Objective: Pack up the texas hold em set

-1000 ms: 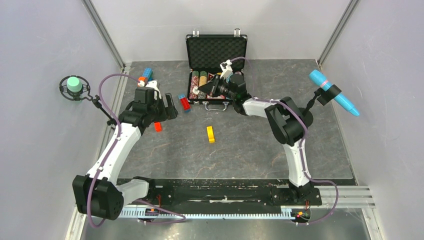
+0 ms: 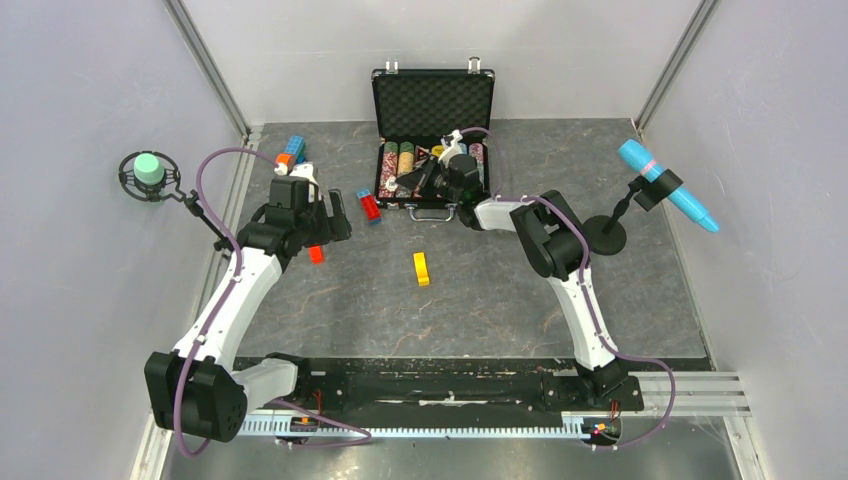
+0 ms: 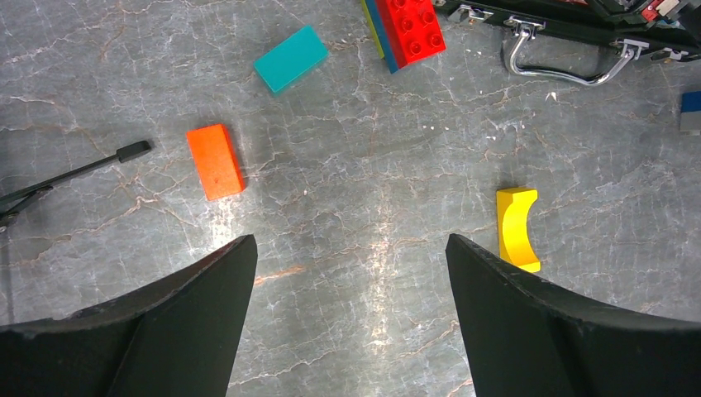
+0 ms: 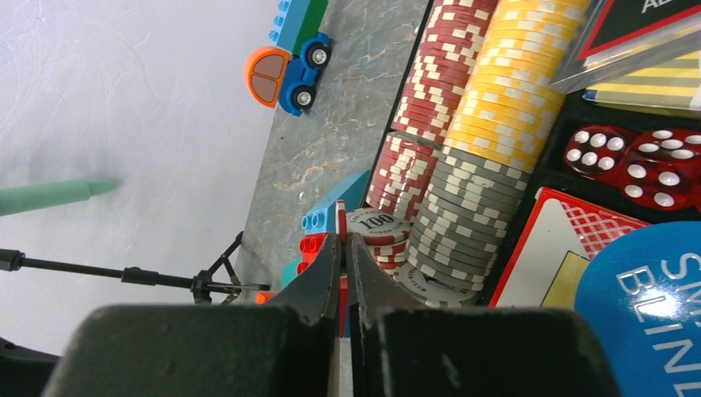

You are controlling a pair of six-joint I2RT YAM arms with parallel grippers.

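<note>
The black poker case (image 2: 434, 100) stands with its lid up at the back of the table. In the right wrist view, red chips (image 4: 446, 66), yellow chips (image 4: 508, 91) and grey chips (image 4: 467, 215) fill its rows, beside red dice (image 4: 632, 161), cards (image 4: 570, 248) and a blue small blind button (image 4: 645, 306). A white-faced 100 chip (image 4: 377, 222) lies at the near end of the red row. My right gripper is shut over that end, a thin reddish chip edge (image 4: 341, 217) standing up between its tips. My left gripper is open and empty above the table.
A red brick (image 3: 417, 33), teal block (image 3: 291, 59), orange block (image 3: 215, 161) and yellow arch (image 3: 517, 230) lie in front and left of the case. A toy car (image 4: 289, 74) sits beyond its left side. A lamp-like stand (image 2: 605, 235) is at right.
My right arm has shifted slightly, its forearm and elbow moving left and back, while its tips stay near the case's front left. The left arm has barely moved.
</note>
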